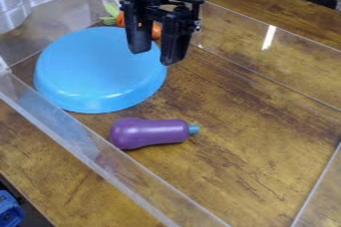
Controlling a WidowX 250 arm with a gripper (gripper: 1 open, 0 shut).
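Observation:
My black gripper (163, 36) hangs over the back of a blue disc-like dish (87, 72), its two dark fingers apart and open, with no held thing visible between them. A purple toy eggplant (147, 131) with a teal tip lies on the wooden surface in front of the dish. Behind the gripper, partly hidden by it, are small orange and green items (114, 17).
Clear plastic walls edge the wooden surface (240, 112) on the left and at the lower right. A blue object (7, 209) shows at the lower left corner, outside the wall. The right half of the wood is clear.

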